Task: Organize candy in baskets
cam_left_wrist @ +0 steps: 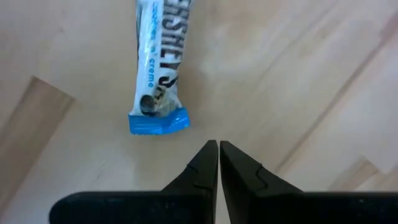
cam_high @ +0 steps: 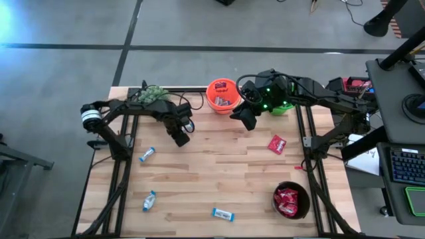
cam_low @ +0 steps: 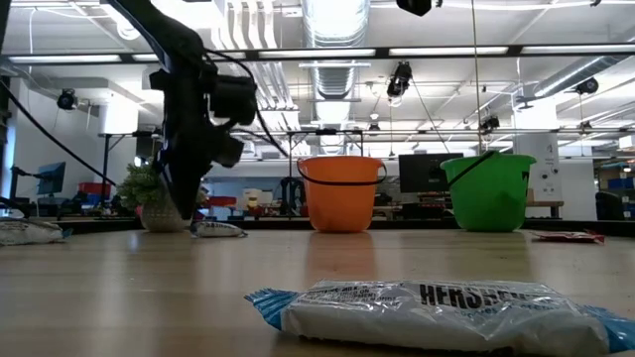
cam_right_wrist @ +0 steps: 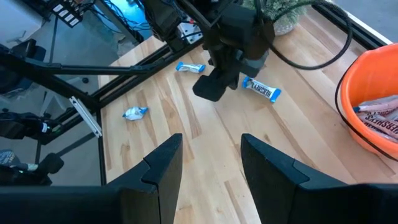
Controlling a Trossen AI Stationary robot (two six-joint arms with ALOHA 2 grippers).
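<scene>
A white and blue Hershey's bar [cam_left_wrist: 163, 62] lies flat on the wood in the left wrist view, ahead of my left gripper. That gripper's fingertips meet, with nothing between them. In the right wrist view the same bar [cam_right_wrist: 261, 89] rests beside the left arm. My right gripper is open and empty, up near the orange bucket [cam_high: 214, 106]. That bucket holds several wrapped candies [cam_right_wrist: 380, 118]. Other Hershey's bars lie at the left [cam_high: 147, 154], lower left [cam_high: 149, 201] and front middle [cam_high: 223, 214]. A red packet [cam_high: 277, 144] lies to the right.
A green bucket [cam_low: 493, 188] stands at the back, partly behind the right arm from above. A dark bucket [cam_high: 306, 203] with red packets sits front right. A potted plant [cam_high: 153, 94] is at the back left. The table's middle [cam_high: 212, 166] is clear.
</scene>
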